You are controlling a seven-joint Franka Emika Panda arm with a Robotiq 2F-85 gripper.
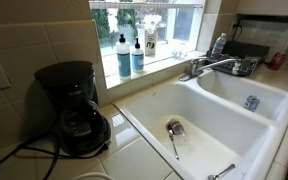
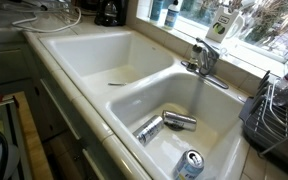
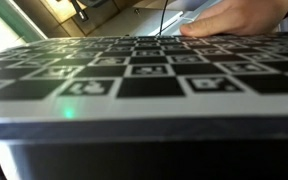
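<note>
My gripper's fingers do not show in any view. A black-and-white checkered marker board (image 3: 154,75) fills most of the wrist view, very close to the camera. Behind its far edge is a person's hand (image 3: 234,18), apparently touching the board. In exterior view 1 a spoon-like utensil (image 1: 173,145) lies by the drain in the near basin, and a second utensil (image 1: 222,172) is farther toward the front. Cans lie in the other basin: one upright (image 2: 190,164), one on its side (image 2: 179,120), and another cylindrical one (image 2: 148,129) beside it.
A double white sink (image 1: 144,128) is set into the tiled counter. The faucet (image 1: 199,67) reaches over it. A coffee maker (image 1: 76,105) with its cord stands to the left, bottles (image 1: 123,58) line the windowsill, and a dark dish rack (image 2: 274,120) stands beyond the sink.
</note>
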